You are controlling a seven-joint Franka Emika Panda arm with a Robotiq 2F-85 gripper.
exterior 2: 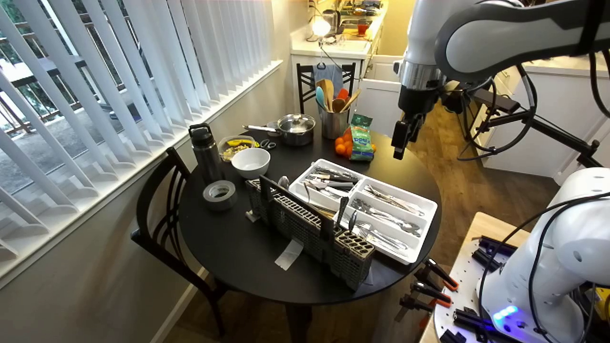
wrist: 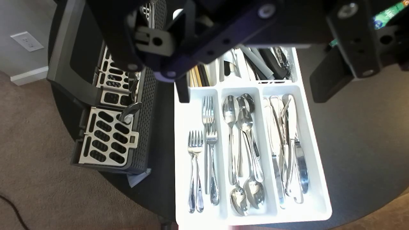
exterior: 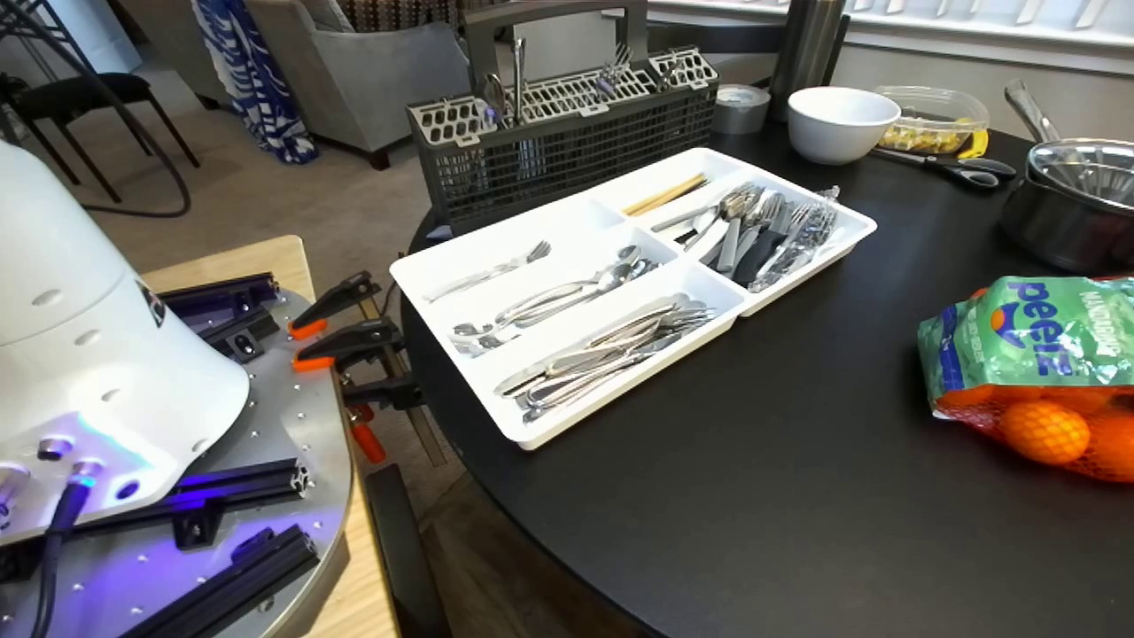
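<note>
High above the table's right side in exterior view 2 hangs my gripper (exterior 2: 401, 143), well clear of everything on it. The wrist view shows its fingers (wrist: 330, 78) spread wide and nothing held, so it is open. Beneath lies a white cutlery tray (wrist: 321, 199) with forks (wrist: 195, 147), spoons (wrist: 230, 115) and knives (wrist: 293, 161) in separate compartments. A dark dishwasher basket (exterior: 574, 143) stands along the tray's side, several utensils poking out of its top; how many are inside is hidden by its mesh.
An orange bag (exterior: 1036, 330), a pot (exterior 2: 297, 130), a white bowl (exterior: 840, 122), a roll of tape (exterior 2: 219, 194) and a tall bottle (exterior 2: 206, 151) stand around the table. Bare black tabletop (exterior: 765, 478) lies in front of the tray.
</note>
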